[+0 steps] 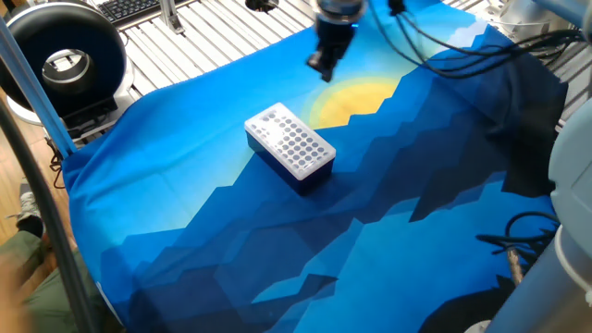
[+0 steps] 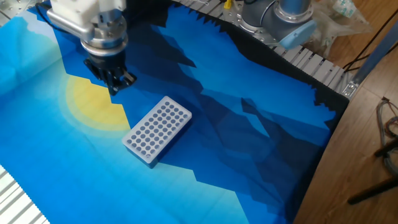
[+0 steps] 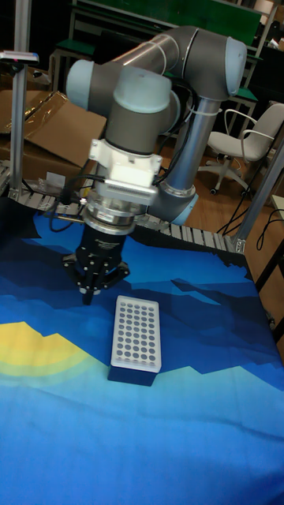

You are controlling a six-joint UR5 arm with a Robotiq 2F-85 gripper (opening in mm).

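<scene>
A white-topped box with rows of round holes and a dark blue body stands upright on the blue cloth. In exterior view 2 the same box is right of and below my gripper. My gripper hangs in the air beyond the box in exterior view 1, pointing down and clear of it. In exterior view 3, the gripper is up and to the left of the box; its fingers look brought together, with nothing visible between them.
The mountain-print cloth lies bare around the box, with slight wrinkles. Loose black cables trail from the arm at upper right. A black ring-shaped device stands at the far left edge.
</scene>
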